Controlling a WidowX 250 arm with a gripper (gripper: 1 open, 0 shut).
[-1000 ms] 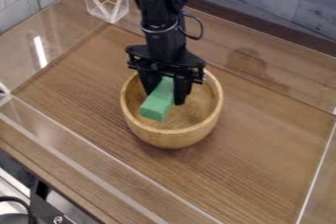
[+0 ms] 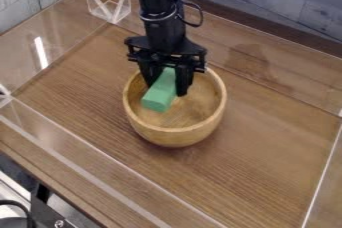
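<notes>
The black robot arm reaches down from the top centre, its gripper (image 2: 166,72) over a tan round bowl (image 2: 194,126) in the middle of the wooden table. A green object (image 2: 159,97) hangs tilted between the fingers, with the gripper shut on it, its lower end over the bowl's interior on the left side. The fingertips are partly hidden by the object.
The wooden tabletop (image 2: 261,162) is mostly clear on both sides and in front of the bowl. A clear plastic piece stands at the left edge, another at the top left. A black cable lies at the bottom left corner.
The gripper and green object have risen and shifted back and slightly left, away from the front of the bowl. The bowl stays in about the same place.
</notes>
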